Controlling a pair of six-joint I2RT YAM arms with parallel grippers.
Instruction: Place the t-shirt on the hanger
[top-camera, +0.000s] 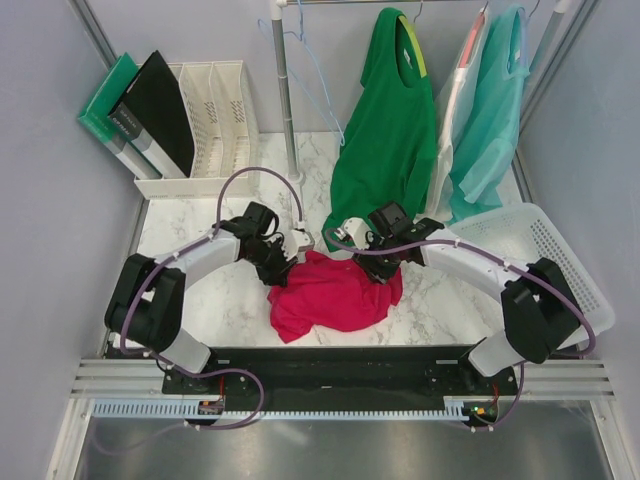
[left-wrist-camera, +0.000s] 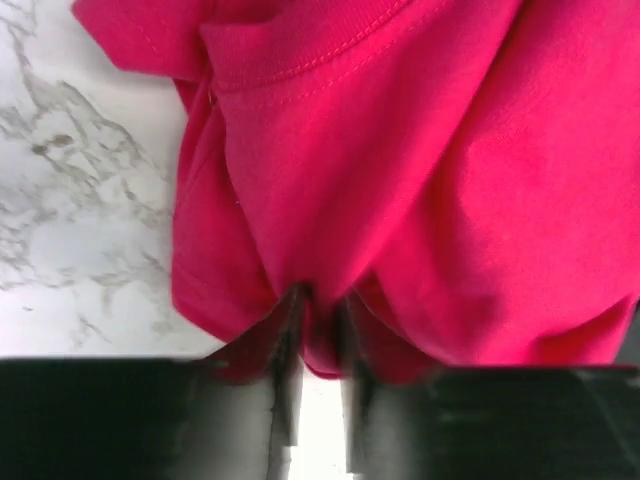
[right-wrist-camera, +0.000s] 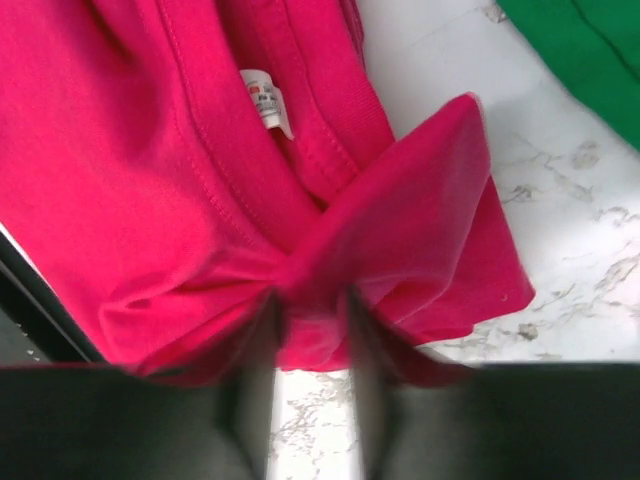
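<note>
A crumpled red T-shirt (top-camera: 330, 305) lies on the marble table near its front edge. My left gripper (top-camera: 278, 270) is down at the shirt's left side; in the left wrist view its blurred fingertips press near a fold of red fabric (left-wrist-camera: 460, 200). My right gripper (top-camera: 375, 268) is down on the shirt's right side; in the right wrist view its blurred fingers meet folds beside a collar with a white label (right-wrist-camera: 262, 98). How tightly either closes on cloth is unclear.
A green shirt (top-camera: 385, 120) hangs on the rack behind, with a blue hanger (top-camera: 325, 100) and teal garments (top-camera: 485, 130). A white bin (top-camera: 560, 260) is at right, a file organiser (top-camera: 210, 130) back left. Bare marble (top-camera: 180, 310) lies left.
</note>
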